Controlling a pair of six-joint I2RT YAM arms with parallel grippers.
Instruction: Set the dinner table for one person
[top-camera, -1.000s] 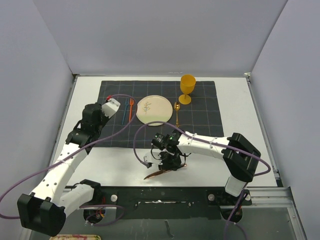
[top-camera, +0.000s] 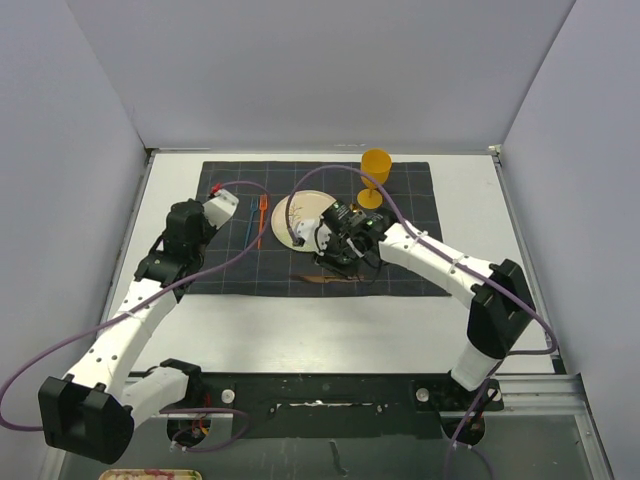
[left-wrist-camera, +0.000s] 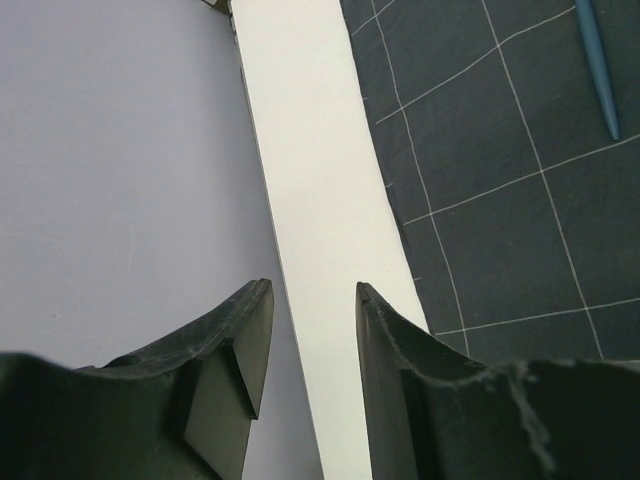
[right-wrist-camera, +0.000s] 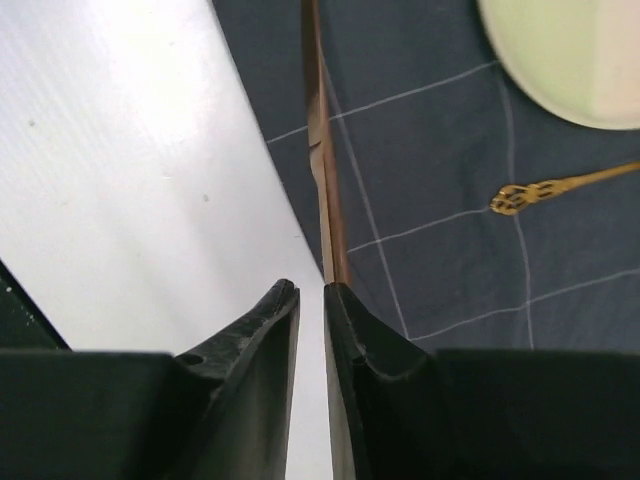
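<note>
A slim brown utensil (top-camera: 310, 278), knife-like, lies across the front part of the dark mat in the top view. In the right wrist view this brown utensil (right-wrist-camera: 322, 170) runs along one finger of my right gripper, whose fingers stand slightly apart with a narrow gap beside it. Whether it rests fully on the mat cannot be told. A cream plate (top-camera: 290, 222) is partly covered by the right arm. Over the mat's left edge, my left gripper is open and empty. A blue utensil (left-wrist-camera: 600, 75) and an orange fork (top-camera: 263, 206) lie left of the plate.
An orange goblet (top-camera: 376, 163) stands behind the plate, to its right. The ornate handle of a gold spoon (right-wrist-camera: 535, 192) shows near the plate. Bare white table (top-camera: 270, 335) lies in front of the mat (top-camera: 420, 270). Grey walls flank both sides.
The right gripper and the brown utensil have moved from the bare table in front up onto the mat's front area. The right arm now covers part of the plate. The left arm has barely shifted.
</note>
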